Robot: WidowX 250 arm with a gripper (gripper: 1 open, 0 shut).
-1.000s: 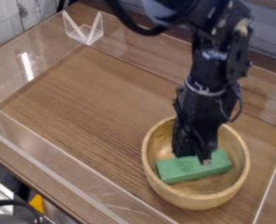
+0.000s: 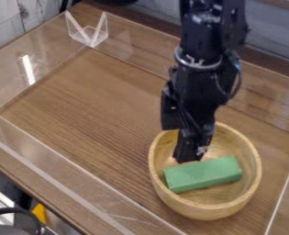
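A green block (image 2: 203, 173) lies in a round wooden bowl (image 2: 243, 198) at the lower right. My black gripper (image 2: 186, 133) hangs over the back left part of the bowl, above and apart from the block. It is open, with nothing seen between its fingers.
The wooden table (image 2: 73, 124) is mostly clear to the left and behind. A small clear plastic corner piece stands at the back left. Dark cables and a yellow item show at the lower left edge.
A second ago my gripper was lower, just over the block. It is now higher and further left and back. The block stays in the bowl.
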